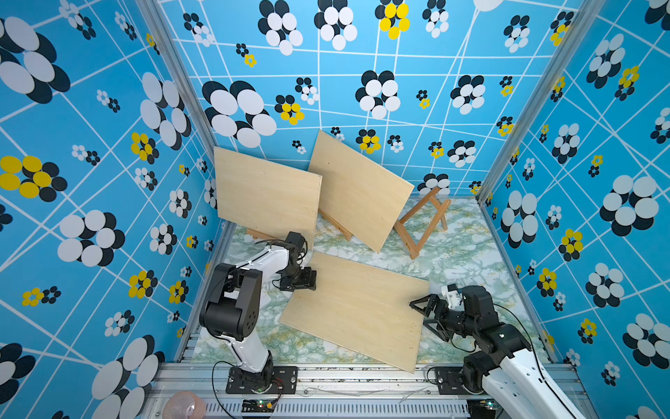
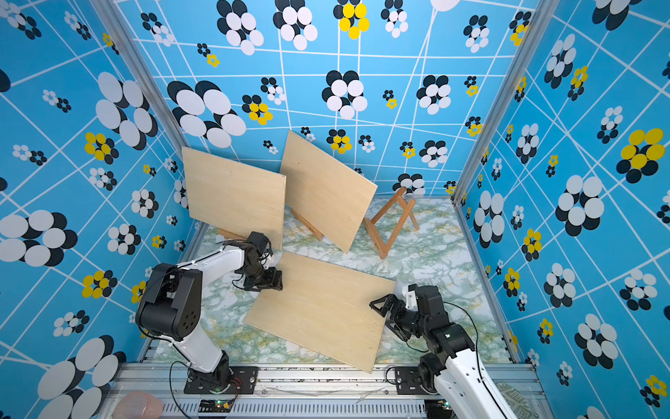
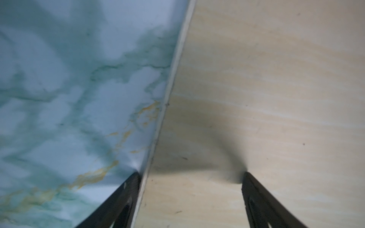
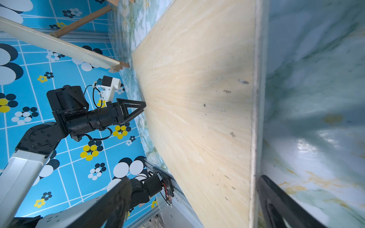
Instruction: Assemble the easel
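A plywood board [image 1: 356, 307] lies flat on the marble floor. My open left gripper is at its left edge, one fingertip beside that edge, the other over the board. My open right gripper is at the opposite edge, its fingers straddling it. Two more boards [image 1: 265, 188] [image 1: 356, 188] stand tilted at the back left and centre, with wooden pieces under them. A wooden easel frame [image 1: 411, 237] stands at the back right.
Walls enclose the workspace on the sides and back. Bare floor [image 1: 474, 251] is free at the right, around the frame. A metal rail runs along the front.
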